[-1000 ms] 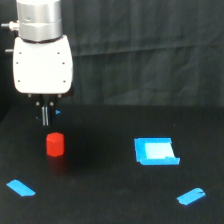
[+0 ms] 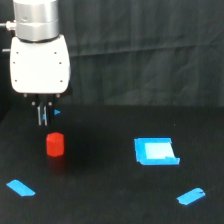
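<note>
A small red block [image 2: 55,145] stands on the dark table in the left part of the camera view. Above it and slightly to its left hangs my gripper [image 2: 42,115], pointing down under the white arm. Its thin fingertips appear close together, and whether they are open or shut is too small to tell. A dark gap shows between the fingertips and the block's top in the picture. A white square [image 2: 159,151] with blue tape along its edges lies flat on the right side.
Blue tape strips lie at the front left [image 2: 20,188] and front right [image 2: 191,196]. A bit of blue [image 2: 57,112] shows just right of the gripper. The dark table between block and white square is clear.
The arm and gripper have shifted slightly left in the picture. The red block and the white square have not moved.
</note>
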